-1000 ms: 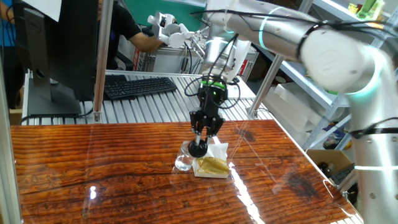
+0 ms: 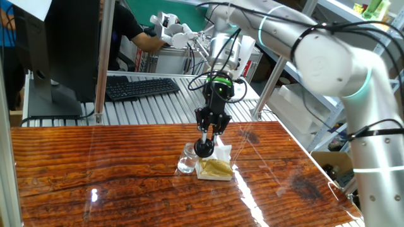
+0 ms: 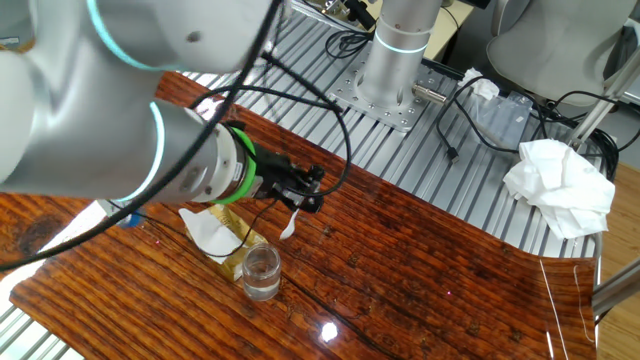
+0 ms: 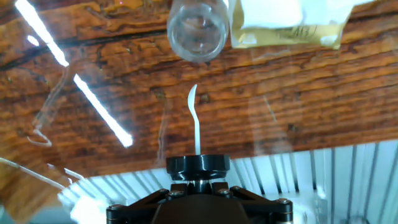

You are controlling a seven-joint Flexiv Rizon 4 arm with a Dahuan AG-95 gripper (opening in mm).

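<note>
My gripper hangs over the table, shut on a round black piece. From that piece a thin white curved tip sticks out; in exterior view 2 the white tip points down over the wood. A clear glass stands beside a gold-and-white tissue pack. The wrist view has the glass ahead of the white tip and apart from it, with the pack to its right. How the fingers meet the black piece is partly hidden by the gripper body.
Bare glossy wood spreads left of the glass. Behind the table edge lie a slatted metal surface, a keyboard and a monitor. Crumpled white paper rests on the slats. Loose cables loop around the arm.
The gripper, with the black piece, has shifted slightly right and up in exterior view 1. The glass and the tissue pack have stayed in place.
</note>
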